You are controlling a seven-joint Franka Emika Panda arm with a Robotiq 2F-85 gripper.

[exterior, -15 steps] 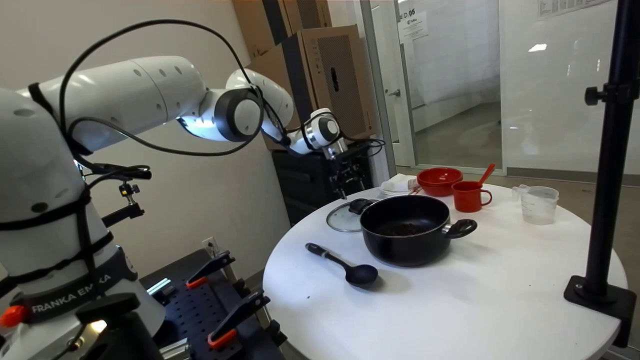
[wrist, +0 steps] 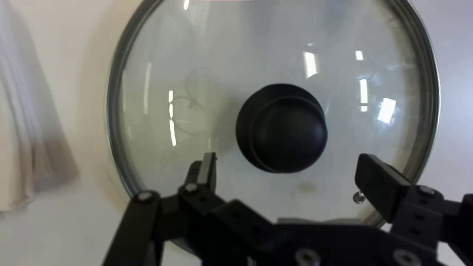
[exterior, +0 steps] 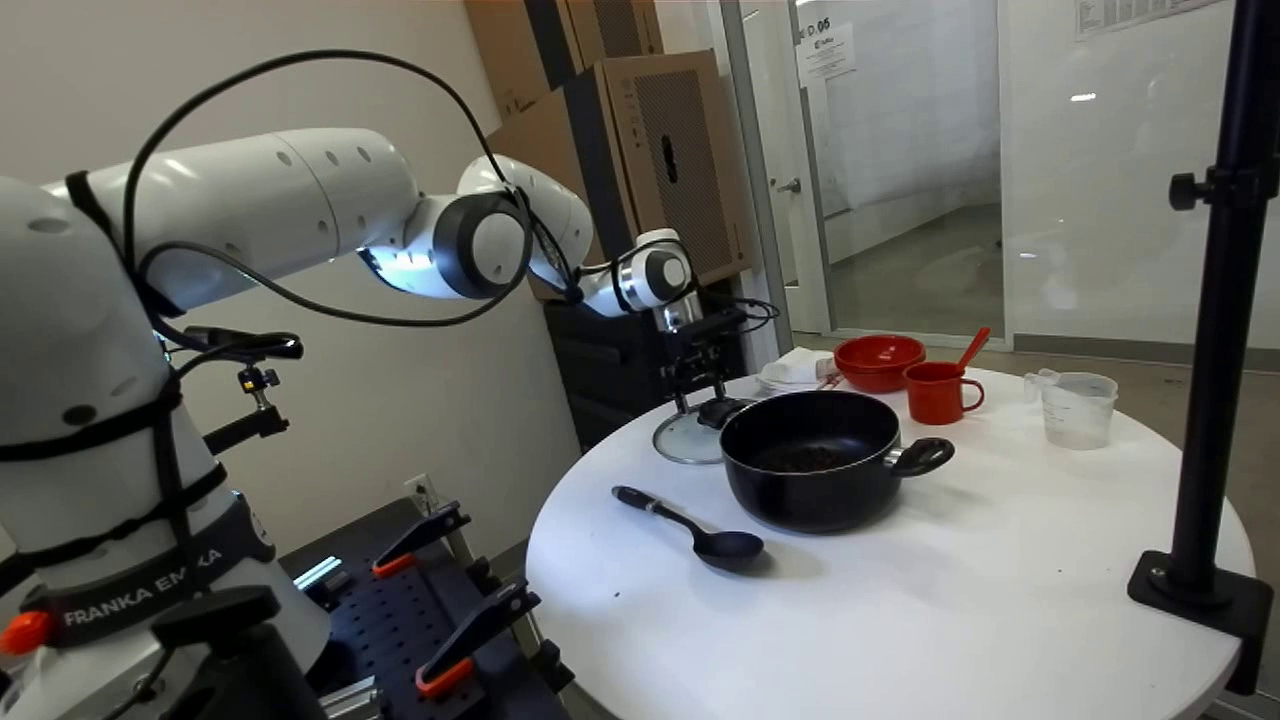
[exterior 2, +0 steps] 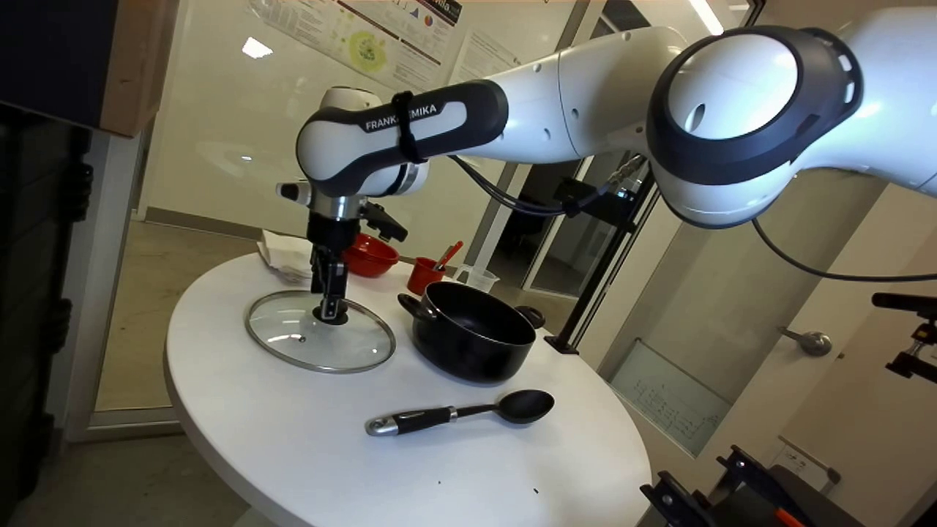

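Observation:
A glass lid (exterior 2: 364,344) with a metal rim lies flat on the white table, left of the black pot in exterior view 2. Its round black knob (wrist: 286,133) shows in the middle of the wrist view. My gripper is open over the lid, its two fingers wide apart with nothing between them. In that view the knob appears just ahead of the fingertips, roughly centred between them. Exterior view 2 has the gripper (exterior 2: 330,307) low at the knob, hiding part of it; contact cannot be made out there.
The black pot (exterior: 828,492), with dark bits inside, stands close to the lid. A black spoon (exterior 2: 525,405) lies in front. Behind are a red bowl (exterior: 879,360), a red mug (exterior: 936,394), a clear measuring cup (exterior: 1077,414) and a white cloth (exterior 2: 287,255). The table's front is clear.
My gripper has come down and a little to the right in exterior view 1, from above the lid to close over it. The lid and pot have stayed put.

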